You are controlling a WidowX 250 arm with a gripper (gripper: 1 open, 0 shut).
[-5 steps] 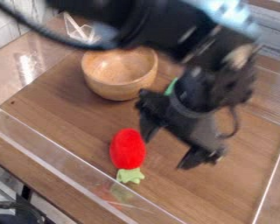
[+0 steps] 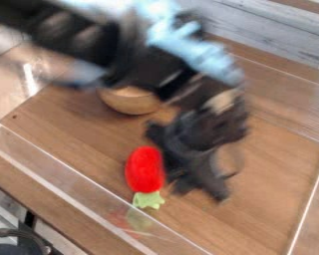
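Note:
A red vegetable toy [image 2: 144, 169] with a pale green leafy end [image 2: 148, 199] lies on the wooden surface [image 2: 83, 139] at the lower middle. My gripper [image 2: 191, 174] is blurred, low over the surface just to the right of the red toy. Whether its fingers are open or shut cannot be made out. A wooden bowl [image 2: 131, 101] sits behind, mostly hidden by the arm.
Clear transparent edging [image 2: 83, 207] runs along the front and sides of the wooden surface. The right part of the surface is free. A dark cable or fitting shows at the bottom left corner.
Since a second ago the gripper has shifted slightly left, closer to the red toy, which lies where it was.

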